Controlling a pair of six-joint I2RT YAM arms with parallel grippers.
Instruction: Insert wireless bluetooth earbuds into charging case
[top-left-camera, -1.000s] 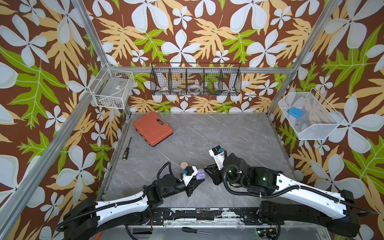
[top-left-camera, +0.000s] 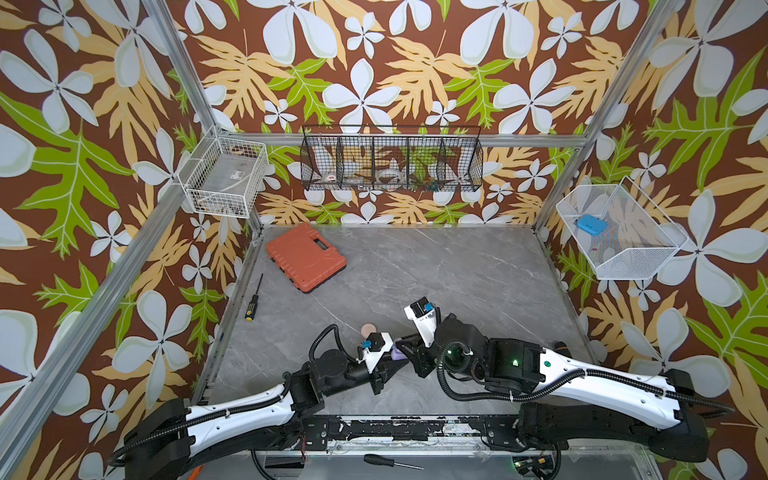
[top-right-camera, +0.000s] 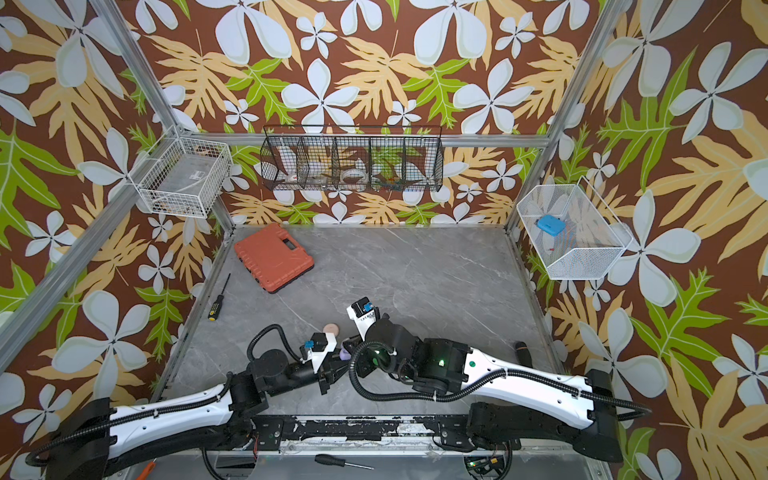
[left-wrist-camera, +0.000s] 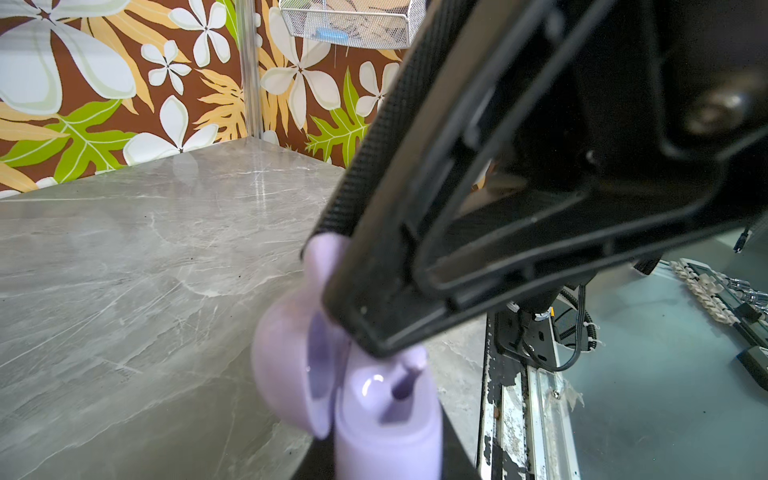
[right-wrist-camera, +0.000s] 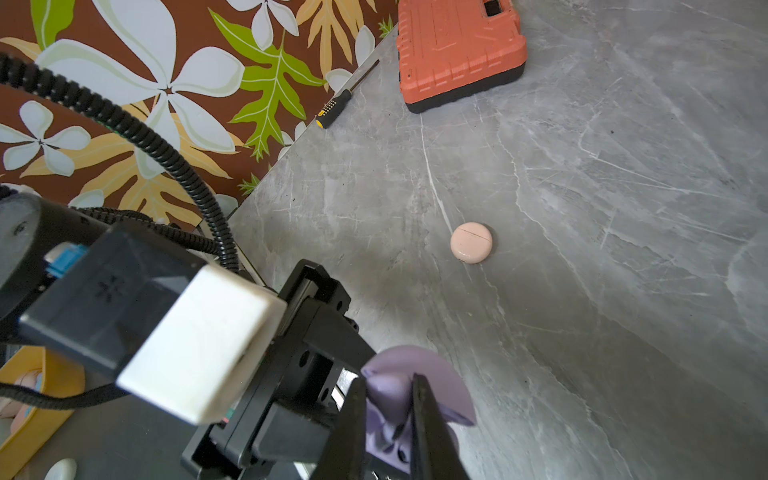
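A lilac charging case with a rounded body (left-wrist-camera: 388, 444) and raised lid (left-wrist-camera: 288, 360) is held upright; my left gripper is shut on it. My right gripper is shut on a lilac earbud (right-wrist-camera: 390, 400), with its fingertips (left-wrist-camera: 364, 320) right over the case opening beside the lid. In the left wrist view those fingers mostly hide the earbud, and one dark slot in the case shows. Whether the earbud touches its seat I cannot tell. Both grippers meet above the near middle of the table in the top views.
A pink round disc (right-wrist-camera: 471, 242) lies on the table just beyond the grippers. An orange toolbox (top-left-camera: 305, 256) and a screwdriver (top-left-camera: 253, 304) lie at left. The grey table (top-left-camera: 448, 264) is clear at back centre and right.
My right gripper has moved left and slightly toward the front, from beside the case to over it, and now covers part of it. The left arm holds nearly still.
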